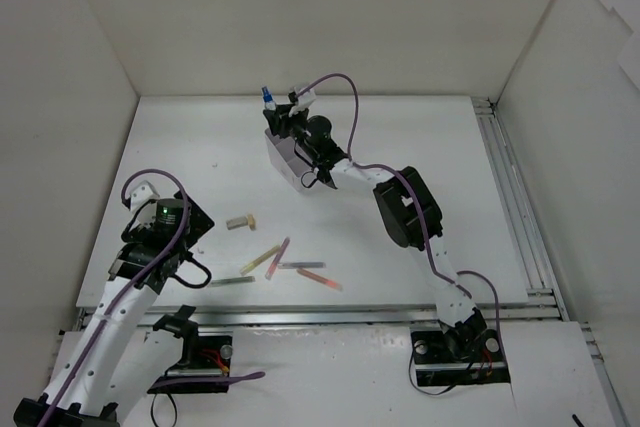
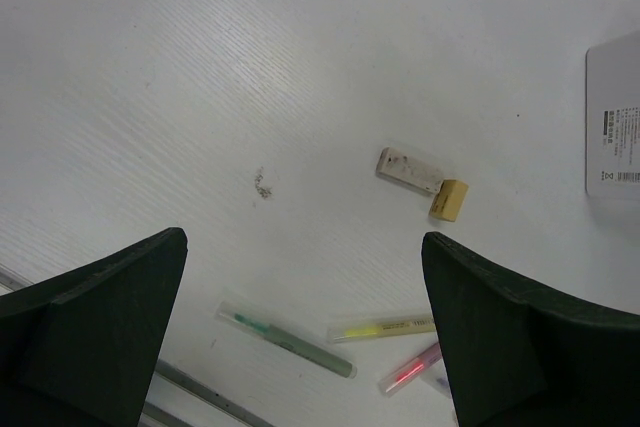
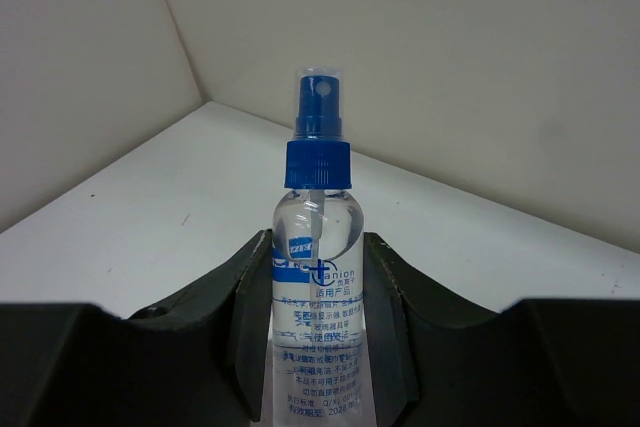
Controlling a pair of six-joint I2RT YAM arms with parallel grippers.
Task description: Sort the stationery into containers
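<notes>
My right gripper (image 1: 280, 119) is shut on an upright spray bottle (image 3: 318, 347) with a blue cap, held at the rear end of a white container (image 1: 282, 169). My left gripper (image 1: 170, 217) hangs open and empty over the left of the table. Below and right of it lie a grey eraser (image 2: 408, 169), a small yellow block (image 2: 448, 200) and several pens, including a green pen (image 2: 285, 339), a yellow pen (image 1: 258, 259) and an orange pen (image 1: 320, 279).
White walls enclose the back and sides of the white table (image 1: 430, 137). The table is clear at the back left and on the right. A metal rail (image 1: 330, 312) runs along the front edge.
</notes>
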